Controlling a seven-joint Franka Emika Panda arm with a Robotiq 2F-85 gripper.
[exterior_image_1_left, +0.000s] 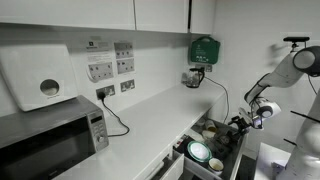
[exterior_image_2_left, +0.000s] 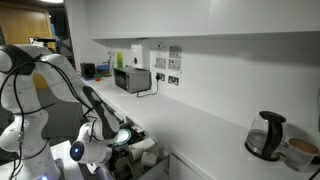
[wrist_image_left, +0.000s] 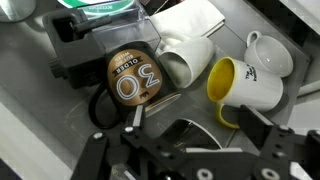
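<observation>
In the wrist view my gripper is open, its dark fingers (wrist_image_left: 262, 145) spread wide over a drawer of crockery. Just below the gap lies a dark object with a white rim (wrist_image_left: 185, 134), partly hidden by the gripper. Ahead of it are a white mug (wrist_image_left: 188, 62) on its side and a white mug with a yellow inside (wrist_image_left: 245, 86), also tipped over. A black round item with a brown label (wrist_image_left: 136, 76) lies to the left. Exterior view 1 has the gripper (exterior_image_1_left: 240, 123) low at the drawer's far right end.
A small white cup (wrist_image_left: 270, 52) and a white cloth (wrist_image_left: 190, 17) lie farther in. A green-rimmed plate (exterior_image_1_left: 199, 151) and another cup (exterior_image_1_left: 216, 165) occupy the drawer's near part. On the counter stand a microwave (exterior_image_1_left: 55, 145) and a kettle (exterior_image_2_left: 265, 134); the middle counter is clear.
</observation>
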